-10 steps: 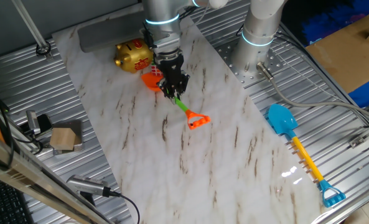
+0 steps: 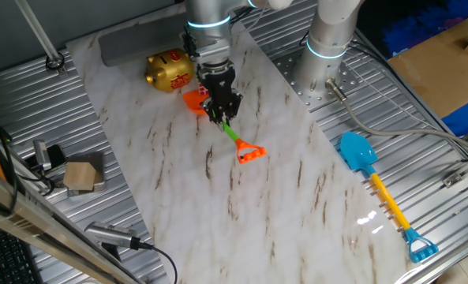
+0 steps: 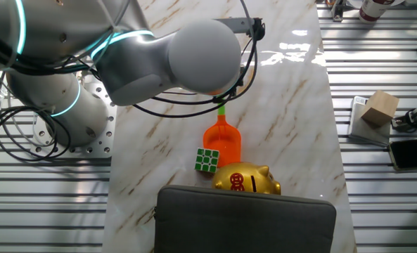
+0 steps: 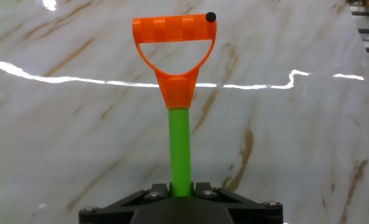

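Observation:
A toy shovel with an orange blade (image 3: 223,140), a green shaft (image 4: 180,146) and an orange D-shaped handle (image 2: 250,151) lies along the marble-patterned table. My gripper is shut on the green shaft, a finger on each side of it. From the first exterior view, the gripper (image 2: 222,121) points down at the shaft, between blade and handle, and hides part of the shovel. The arm covers the gripper and the handle in the second exterior view.
A green-faced puzzle cube (image 3: 207,160) sits close beside the blade. Behind it are a gold piggy bank (image 2: 170,70) and a dark grey case (image 3: 245,221). A blue and yellow shovel (image 2: 385,196) lies at the right. The table's near part is clear.
The wrist and the orange blade have shifted slightly to the right in the first exterior view. Less of the cube shows beside the gripper now. The handle stays almost in place.

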